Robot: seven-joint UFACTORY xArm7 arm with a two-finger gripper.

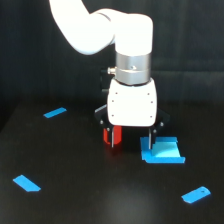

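A red block (pixel 115 135) is left of the middle of the dark table, partly covered by a dark finger. Right of it lies a light blue square (pixel 163 149) with darker blue tape along its edges. My gripper (pixel 130 138) hangs over the area between them, its white hand (pixel 132 104) facing the camera. Its two dark fingers stand wide apart, the left one at the red block and the right one at the blue square's left side. The block does not fill the gap between them. Whether the left finger touches the block cannot be made out.
Strips of blue tape lie at the back left (pixel 55 113), the front left (pixel 26 184) and the front right (pixel 196 195). The front middle of the table is bare. Behind hangs a dark curtain.
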